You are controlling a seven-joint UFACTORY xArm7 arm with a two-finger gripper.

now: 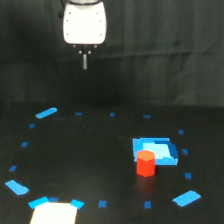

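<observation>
High at the upper left of the camera view hangs my white gripper (85,62), well above the table. Its thin fingers stand together as one narrow dark-grey line, shut, with nothing showing between them. A red six-sided block (146,168) stands upright on the black table at the right. Right behind it lies a blue tray (170,151) with a pale inside; the block hides part of its front edge. I cannot tell whether block and tray touch.
A cream square thing (54,214) with blue at its edges is cut off by the bottom left edge. Light blue strips (186,198) and small blue squares mark the table. The table's middle is clear.
</observation>
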